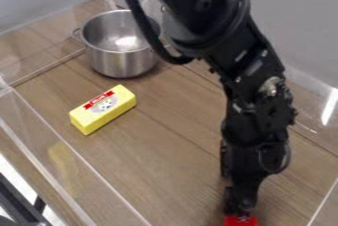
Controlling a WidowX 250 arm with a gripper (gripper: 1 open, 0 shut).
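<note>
My gripper [240, 202] hangs low at the bottom right, its dark fingertips at a red object [240, 220] that is mostly cut off by the frame's bottom edge. Whether the fingers are open or shut on it is hard to see. A yellow box [102, 110] with a red label lies on the wooden floor at the left, apart from my gripper.
A steel pot [119, 47] stands at the back left. Clear walls edge the wooden surface [158, 151] on the left and right. The middle and lower left of the surface are bare.
</note>
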